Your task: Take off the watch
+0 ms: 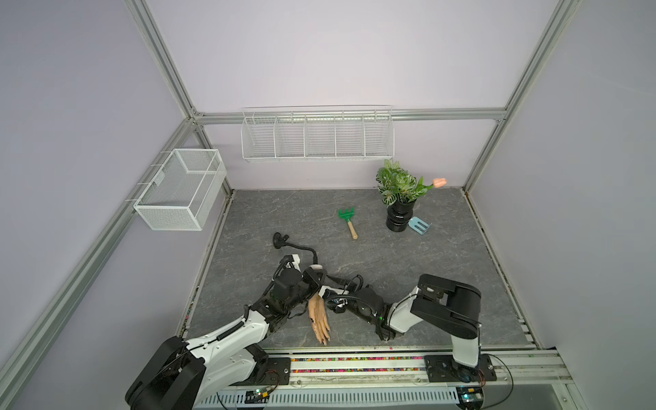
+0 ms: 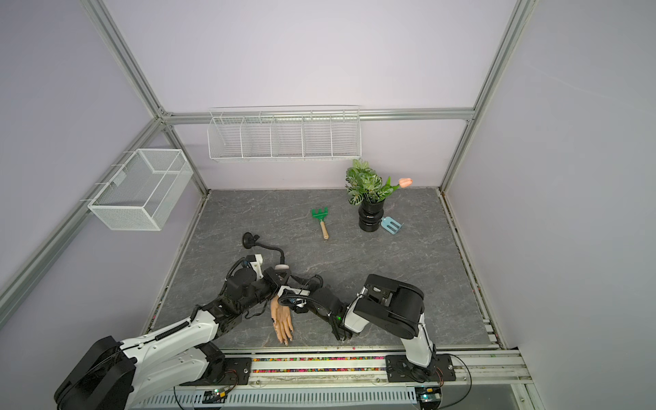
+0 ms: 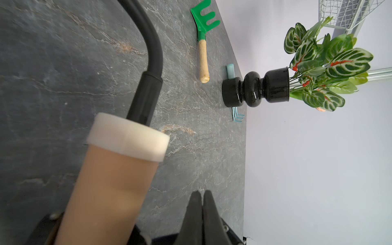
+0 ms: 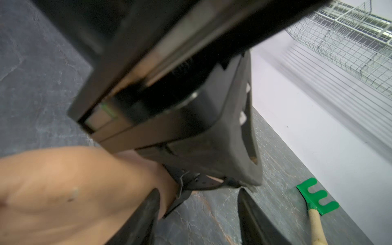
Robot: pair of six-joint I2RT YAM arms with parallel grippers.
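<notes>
A tan mannequin hand [image 1: 319, 318] lies at the table's front, fingers toward the near edge; its forearm [image 3: 112, 187] ends in a white cap in the left wrist view. A dark watch strap [image 4: 173, 209] with a metal buckle shows below the wrist in the right wrist view; the watch face is hidden. My left gripper is shut beside the forearm, nothing visible between its fingertips. Its dark body [image 4: 196, 130] covers much of the right wrist view. My right gripper stands open, one finger close to the strap.
A black bendable stand [image 1: 299, 246] reaches to the forearm's capped end. Farther back are a green rake [image 1: 348, 222], a black vase [image 1: 397, 216] with plants and a blue fork [image 1: 419, 225]. Both arms crowd together over the wrist; the table's right side is free.
</notes>
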